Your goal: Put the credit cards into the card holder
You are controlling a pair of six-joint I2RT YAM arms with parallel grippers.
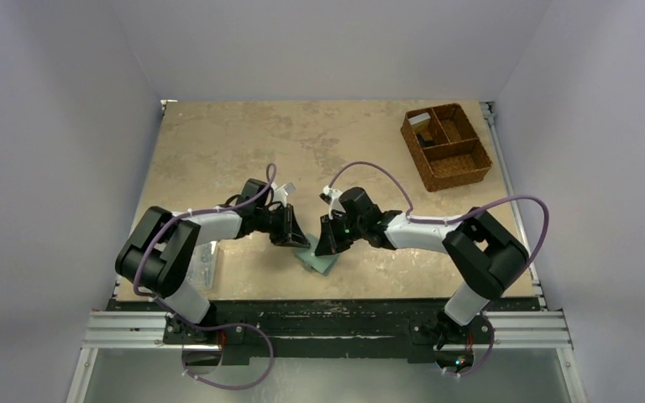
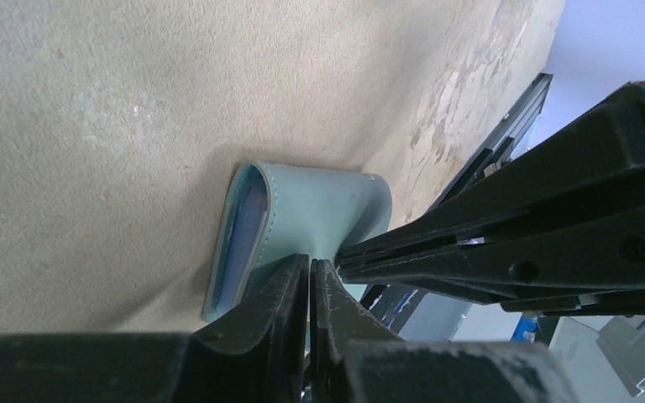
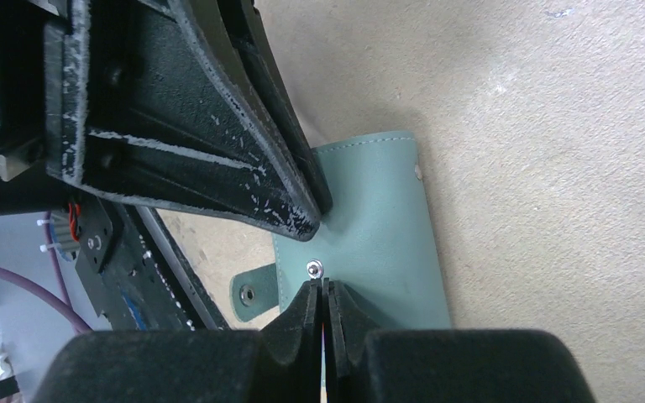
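Observation:
The teal card holder (image 1: pixel 319 261) lies near the table's front, between the two arms. Its folded side in the left wrist view shows a bluish inner layer (image 2: pixel 253 210); whether this is a card cannot be told. My left gripper is shut at the card holder's edge, its tips close together. In the right wrist view, a strap with a snap (image 3: pixel 248 292) sticks out sideways, and another snap (image 3: pixel 315 269) sits on the cover. Just in front of that snap are the tips of my right gripper, nearly together, with no object visible between them.
A brown woven basket (image 1: pixel 456 172) with compartments stands at the back right, holding a white piece (image 1: pixel 419 119) and something dark. A clear tray (image 1: pixel 202 267) sits at the front left, partly under the left arm. The table's back and middle are otherwise free.

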